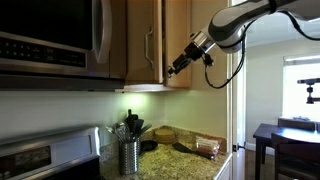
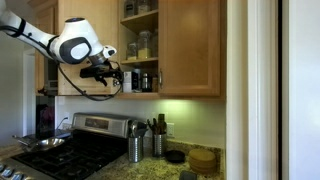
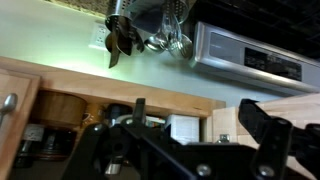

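Note:
My gripper (image 1: 172, 71) is open, with nothing visible between its dark fingers. It hangs at the lower part of an open wooden upper cabinet. In exterior view 2, the cabinet's left door (image 2: 78, 28) stands partly behind the arm, and the gripper (image 2: 112, 76) overlaps the shelf opening. Glass jars (image 2: 145, 45) and other containers sit on the shelves to its right. The wrist view looks at the cabinet's bottom edge (image 3: 100, 90), with a white box (image 3: 182, 128) and dark-lidded jars inside beyond the fingers. Contact with the door or contents cannot be made out.
Below, the counter holds a metal utensil holder (image 1: 129, 156), a wooden round container (image 1: 165, 135) and a packaged item (image 1: 207, 146). A stove (image 2: 80, 150) and microwave (image 1: 50, 55) stand beside. The right cabinet door (image 2: 190, 50) is shut.

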